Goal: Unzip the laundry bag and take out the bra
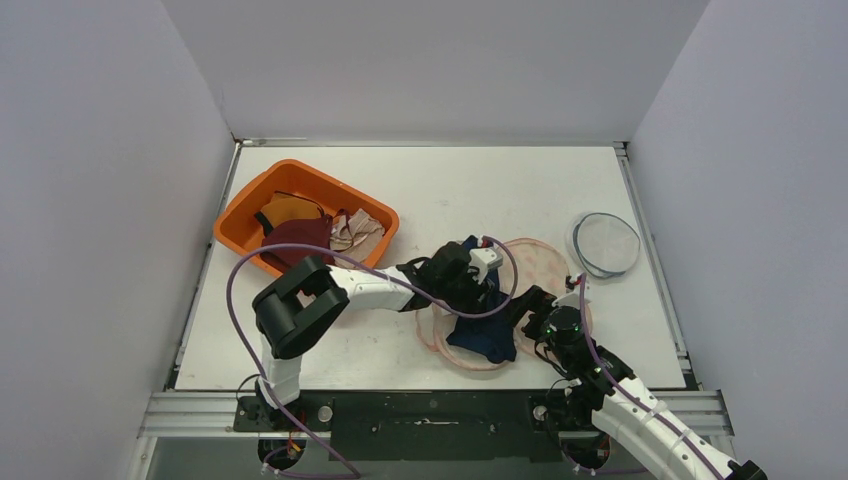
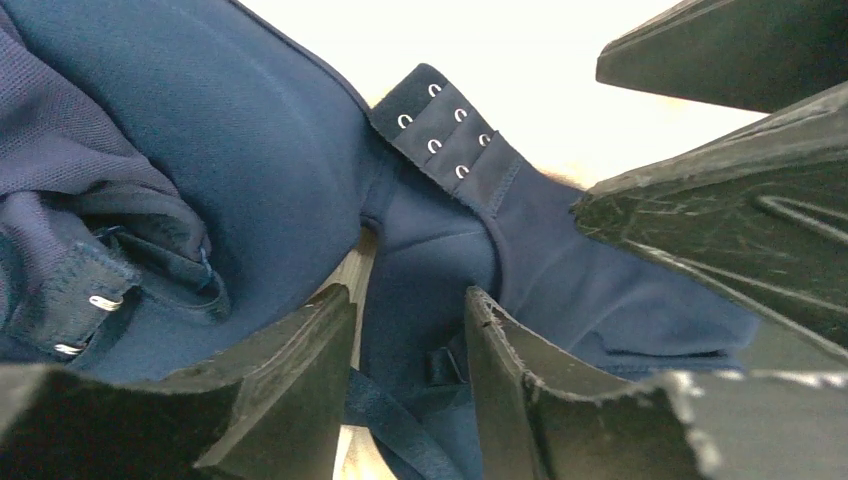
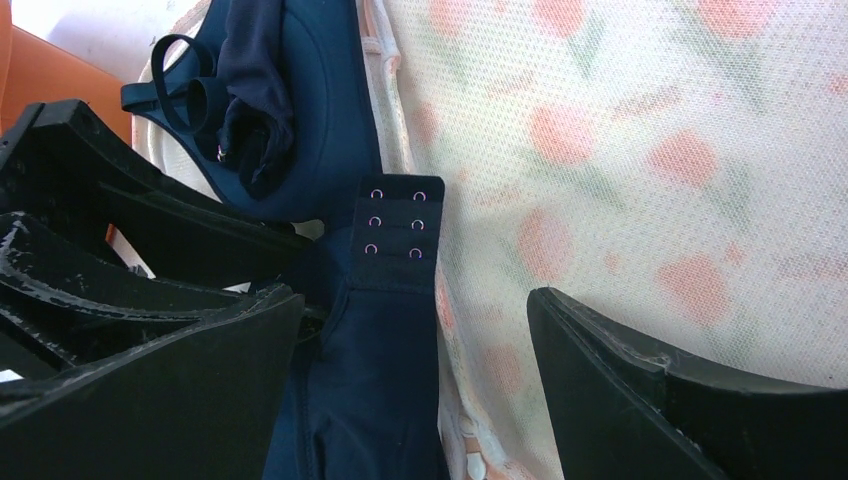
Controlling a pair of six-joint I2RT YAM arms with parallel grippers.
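Note:
The navy bra (image 1: 485, 338) lies spread on the laundry bag (image 1: 535, 258), which is pale with a peach print and rim. In the left wrist view my left gripper is partly open over the bra, with a strap (image 2: 400, 425) and folded fabric beneath the gap. Whether any cloth is pinched does not show. My right gripper stands open above the bra's hook-and-eye band (image 3: 398, 225) and the bag's edge. The left gripper's fingers (image 3: 220, 245) reach in beside that band. The bag's zipper cannot be made out clearly.
At the back left an orange bin (image 1: 235, 215) holds ochre, maroon and beige garments. A round white mesh item (image 1: 607, 245) lies at the right edge. The back middle of the table (image 1: 480, 180) is free.

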